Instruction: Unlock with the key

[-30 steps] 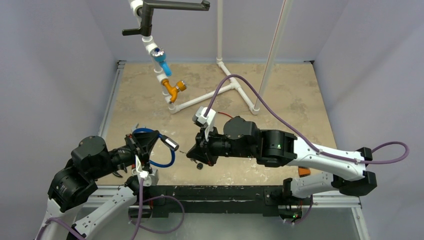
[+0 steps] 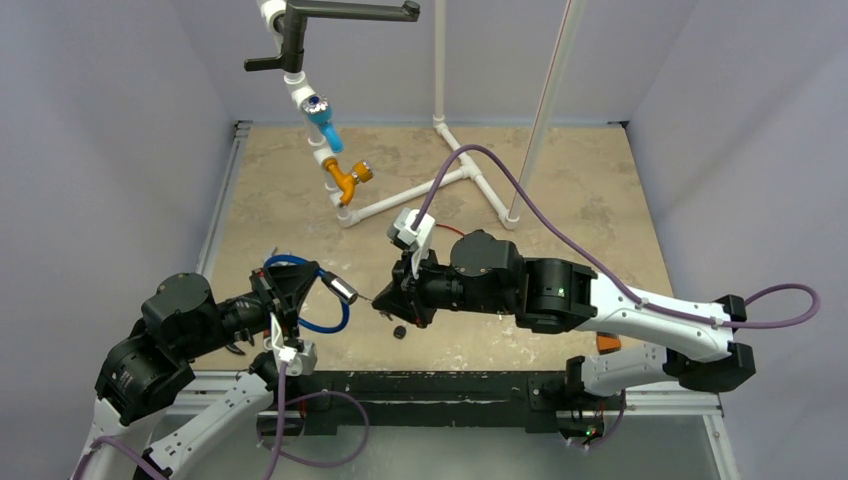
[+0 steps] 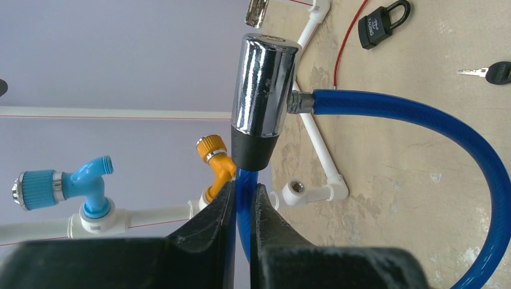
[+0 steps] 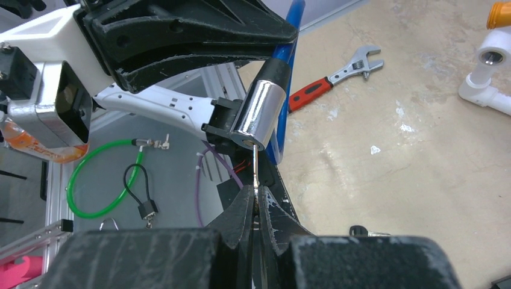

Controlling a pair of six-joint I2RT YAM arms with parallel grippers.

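A blue cable lock with a chrome cylinder (image 3: 263, 84) is held by my left gripper, shut on the blue cable (image 3: 246, 201) just behind the cylinder's black collar. The cable's other end is plugged into the cylinder's side. My right gripper is shut on a key, whose thin blade (image 4: 255, 165) points from the fingertips at the lock's end face. In the right wrist view the blade's tip overlaps the face beside the keyhole (image 4: 249, 143). From the left wrist view, the blade (image 3: 257, 12) stands slightly off the face, left of centre. The key's head is hidden.
On the board lie a black padlock (image 3: 376, 27), another key with a black head (image 3: 499, 73) and an adjustable wrench (image 4: 337, 78). Pipes with a blue tap (image 2: 325, 120) and an orange tap (image 2: 345, 178) stand at the back left.
The right gripper with its key shifted a little toward the back of the board. The left gripper and the lock show no clear movement.
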